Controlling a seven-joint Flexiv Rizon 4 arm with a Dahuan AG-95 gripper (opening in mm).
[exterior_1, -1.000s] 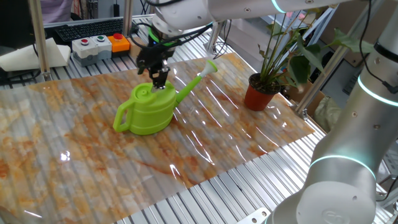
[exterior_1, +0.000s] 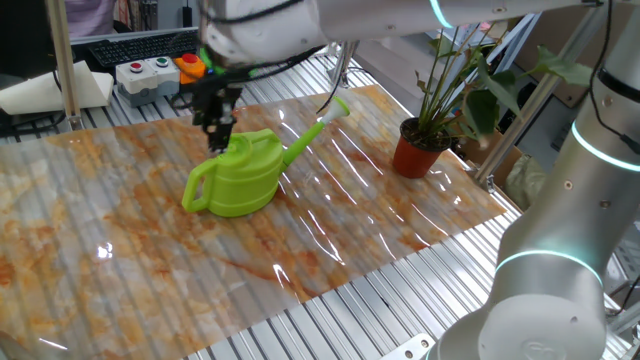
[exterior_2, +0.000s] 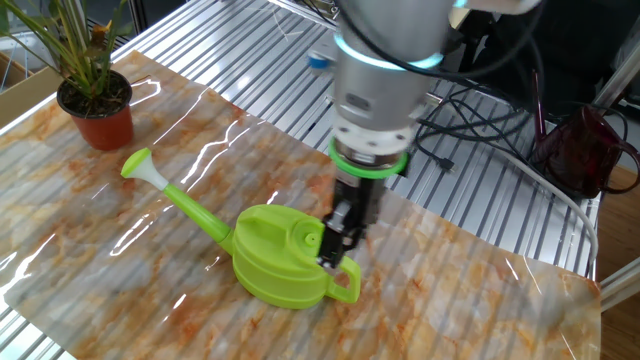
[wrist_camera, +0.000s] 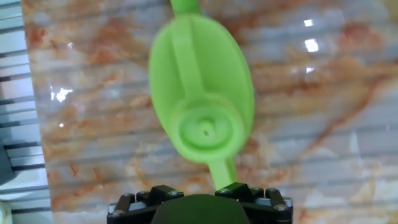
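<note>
A light-green watering can (exterior_1: 245, 178) stands upright on the marbled sheet, its spout toward the potted plant. Blurred in exterior view 1, my gripper (exterior_1: 217, 143) is above the can's handle end. From the other side, exterior view 2 shows the gripper (exterior_2: 335, 255) pointing down by the rear of the can (exterior_2: 272, 262), close to its handle (exterior_2: 348, 282). In the wrist view the can's round cap (wrist_camera: 206, 130) lies ahead, and the handle (wrist_camera: 222, 173) runs down toward the gripper. Its fingers are spread apart, with nothing held between them.
A potted plant (exterior_1: 415, 150) stands at the sheet's far right corner. Button boxes (exterior_1: 148, 78) and a keyboard (exterior_1: 140, 46) sit at the back. A dark red jug (exterior_2: 585, 150) and loose cables (exterior_2: 480, 125) lie off the sheet. Much of the sheet is bare.
My gripper has moved left in exterior view 1, from over the can's middle toward its handle. The can has stayed where it was.
</note>
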